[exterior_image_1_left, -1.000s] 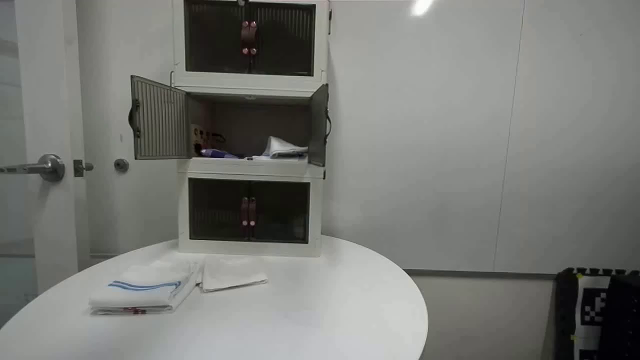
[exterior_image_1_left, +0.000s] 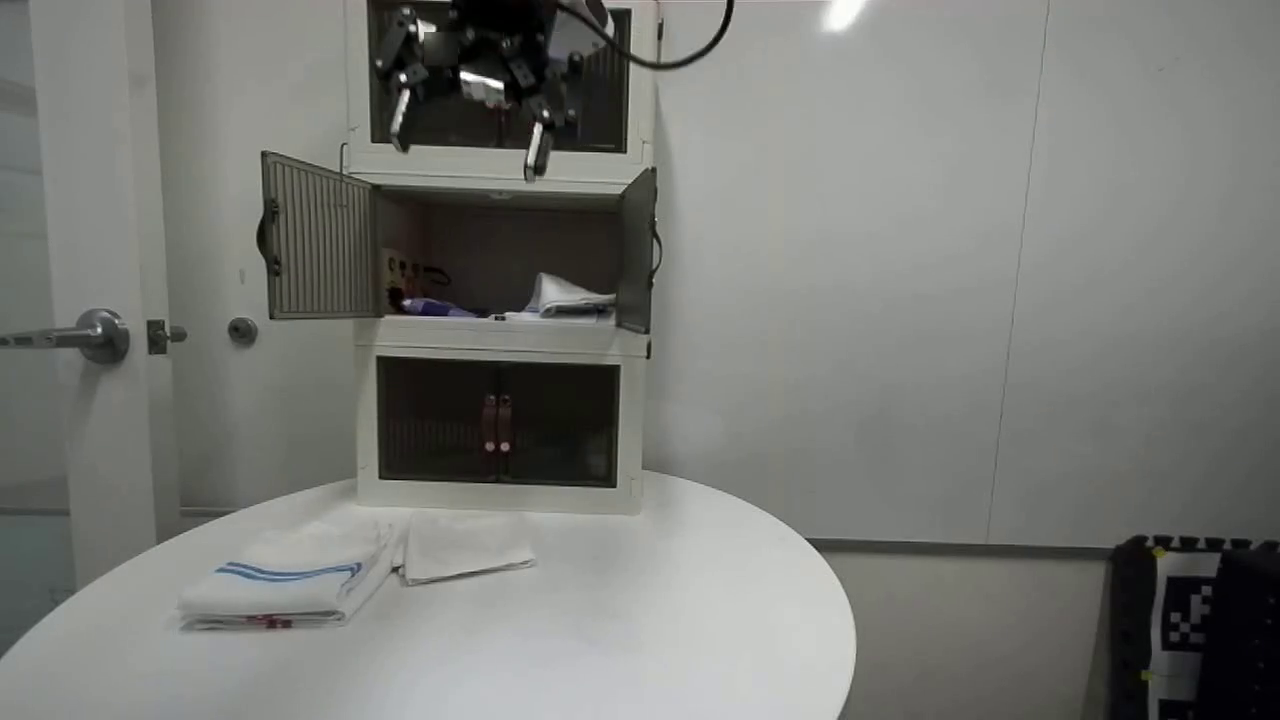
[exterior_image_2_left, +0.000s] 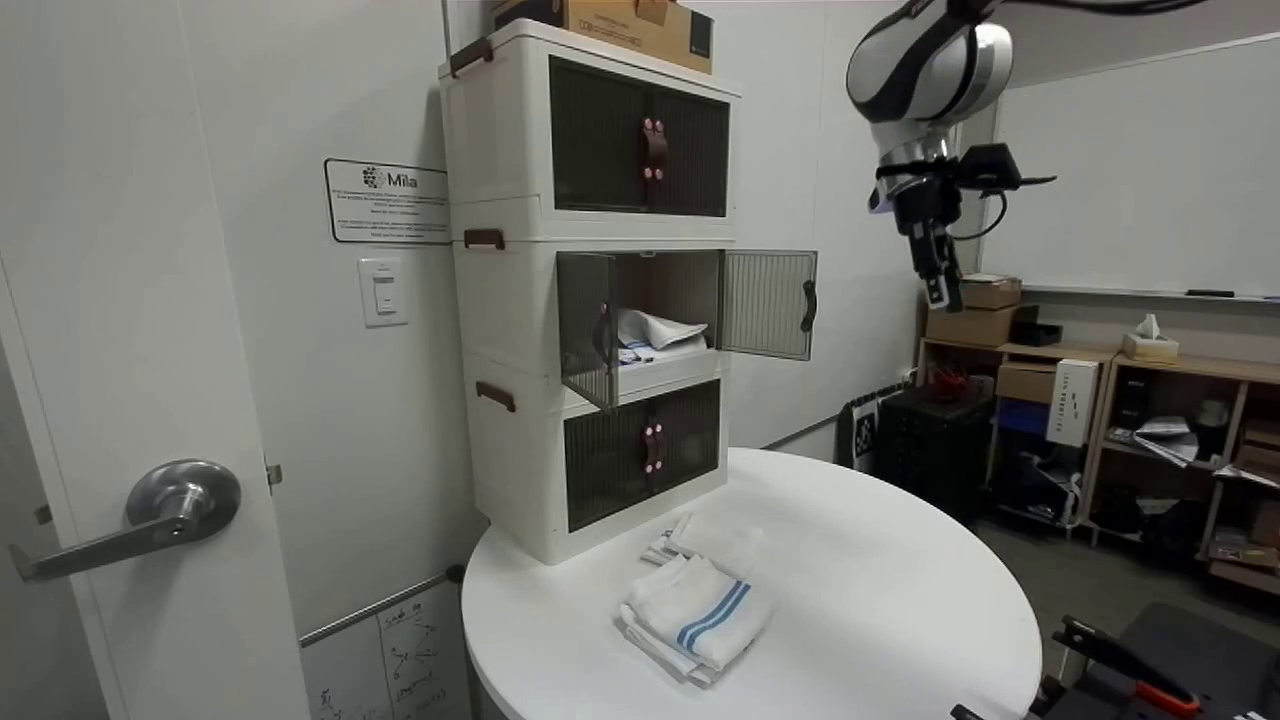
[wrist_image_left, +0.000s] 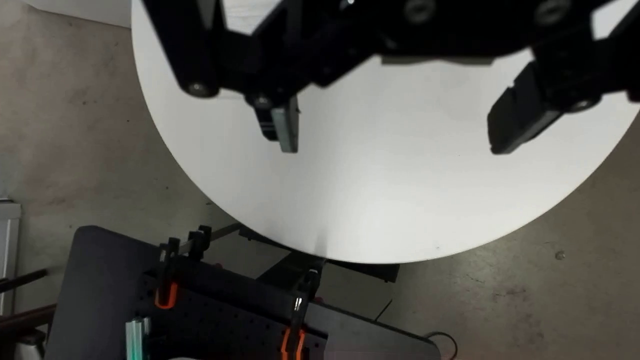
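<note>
My gripper (exterior_image_1_left: 470, 146) hangs high above the round table, its fingers spread wide with nothing between them. In the wrist view the gripper has bare white tabletop beneath it. A folded white towel with blue stripes (exterior_image_1_left: 288, 576) lies on the table's left side, and a smaller white cloth (exterior_image_1_left: 465, 546) touches or nearly touches it on the right. The cabinet's middle compartment stands with both doors swung outward. Inside it are a white cloth (exterior_image_1_left: 564, 298) at the right and a purple object (exterior_image_1_left: 434, 307) at the left.
The left door (exterior_image_1_left: 318, 240) and right door (exterior_image_1_left: 637, 254) of the middle compartment jut out. The upper compartment (exterior_image_2_left: 636, 144) and lower compartment (exterior_image_2_left: 642, 456) are closed. A cardboard box (exterior_image_2_left: 642, 34) sits on top. The table's (exterior_image_1_left: 672, 600) right half is clear.
The gripper has come into exterior view 1 at the top, in front of the upper compartment, where almost none of it showed before. Towels and cabinet doors look unmoved.
</note>
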